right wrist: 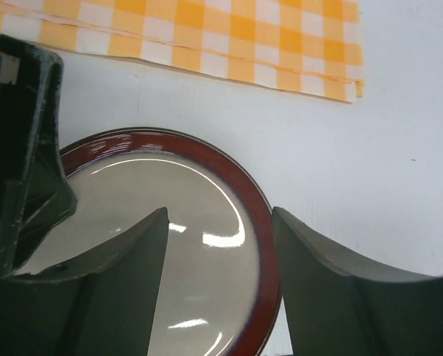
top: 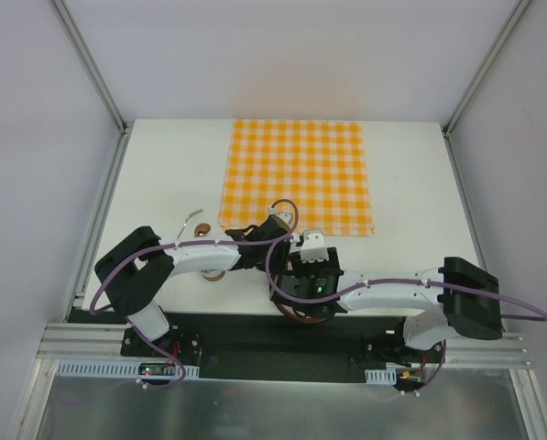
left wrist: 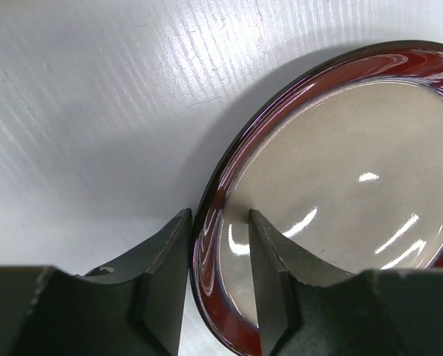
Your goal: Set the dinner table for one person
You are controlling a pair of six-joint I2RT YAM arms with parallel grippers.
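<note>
A brown-rimmed beige plate (left wrist: 340, 193) lies at the table's front middle, mostly hidden by the arms in the top view. My left gripper is part open at the plate's left rim, one finger outside and one over the inside. My right gripper stands part open over the plate, near its right rim. An orange checked cloth (top: 296, 174) lies flat behind the plate.
A spoon (top: 201, 229) and other utensils lie left of the plate, partly behind the left arm. The white table (top: 410, 183) is clear at the back left and right. The arms are very close together.
</note>
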